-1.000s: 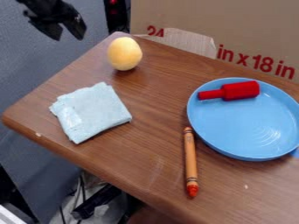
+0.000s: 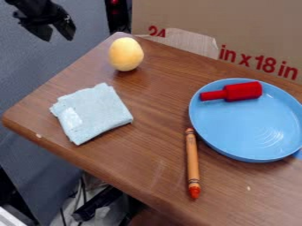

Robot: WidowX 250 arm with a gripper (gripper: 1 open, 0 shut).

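Note:
My black gripper hangs at the top left, off the table's edge, its two fingers apart with nothing seen between them. On the wooden table are a yellow egg-shaped object, a folded pale blue cloth, an orange crayon-like stick with a red tip, and a blue plate holding a red cylinder with a narrow handle.
A cardboard box stands along the back. The middle of the table, between cloth and plate, is clear. Beyond the left edge are a grey backdrop and dark hardware below.
The gripper has shifted slightly at the top left, a little left since about a second ago. The objects on the table have not moved.

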